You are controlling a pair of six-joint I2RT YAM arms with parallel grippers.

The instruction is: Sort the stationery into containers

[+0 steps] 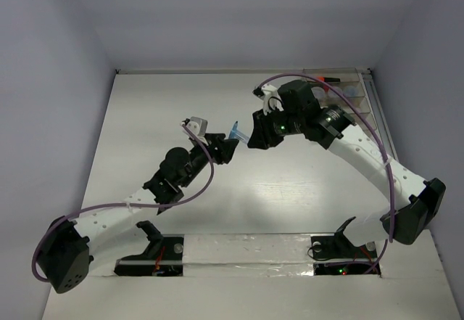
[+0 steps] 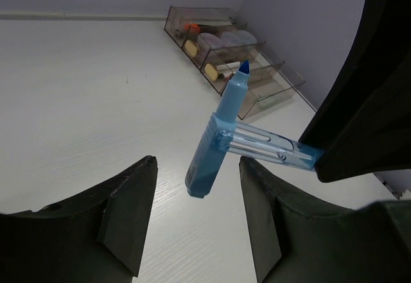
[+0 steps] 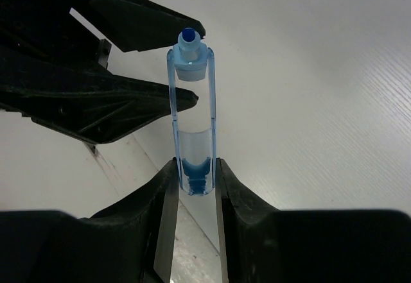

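A light blue marker (image 2: 205, 161) with a clear clip-like body is held in the air by my right gripper, whose fingertips close on the end of the clear part. My left gripper is open, its two fingertips either side of the marker's lower barrel in the left wrist view, not visibly closed on it. In the top view the marker (image 1: 235, 133) sits between both grippers over the middle of the table.
A clear compartmented organizer (image 2: 263, 90) with several items stands at the back right of the table. The table's middle and left are otherwise clear, with walls around the sides and back.
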